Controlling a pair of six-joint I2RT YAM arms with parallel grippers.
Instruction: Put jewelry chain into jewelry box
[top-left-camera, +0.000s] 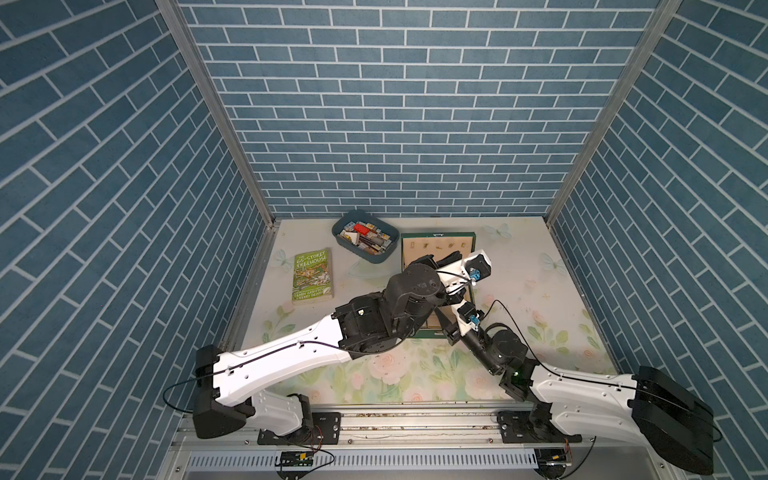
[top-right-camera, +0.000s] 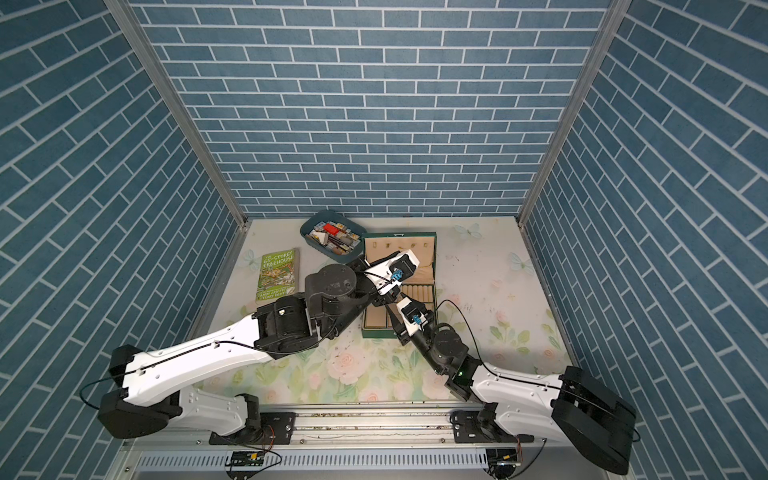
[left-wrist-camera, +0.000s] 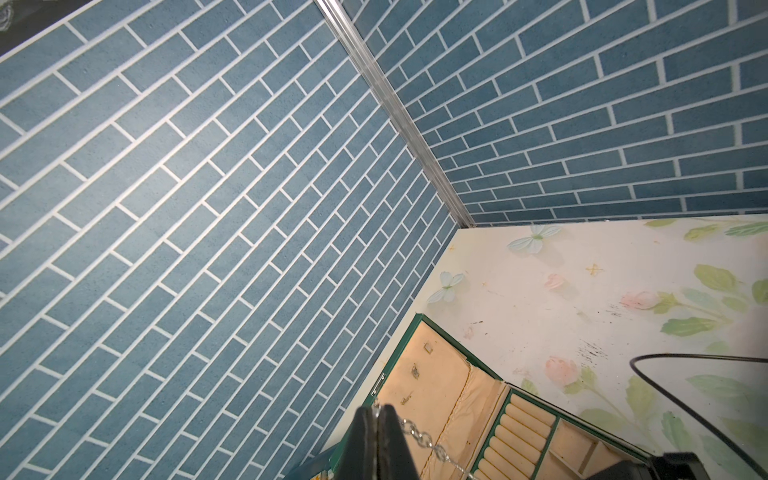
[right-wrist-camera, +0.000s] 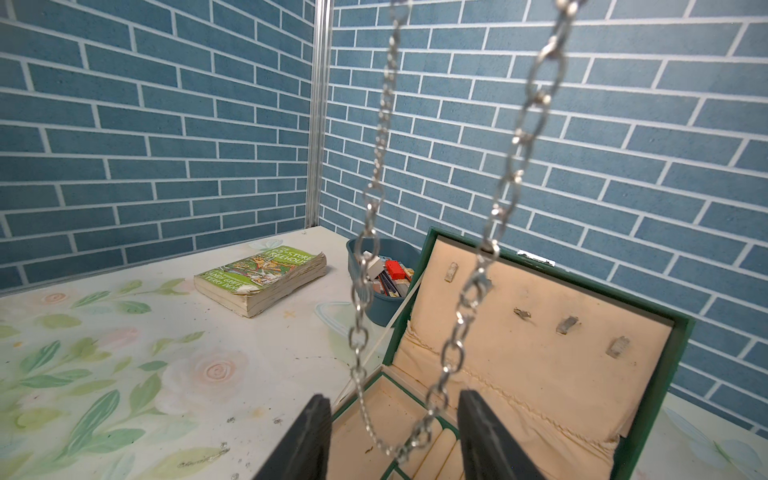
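The silver jewelry chain (right-wrist-camera: 448, 352) hangs as a long loop in the right wrist view. Its upper ends leave the top of that view. In the left wrist view my left gripper is shut, and the chain (left-wrist-camera: 425, 440) runs out from its fingertips. My right gripper stands open below, its fingers (right-wrist-camera: 310, 440) either side of the loop's low end, apart from it. Behind and beneath lies the open green jewelry box (right-wrist-camera: 656, 416), cream inside, with ring rolls and compartments. Both arms partly cover the box (top-right-camera: 429, 248) from above.
A green book (top-left-camera: 312, 274) lies at the left of the table. Close to the box's back left stands a blue bin (top-left-camera: 389, 249) of small items. The table's right side is clear. Both arms' ends are close together over the box.
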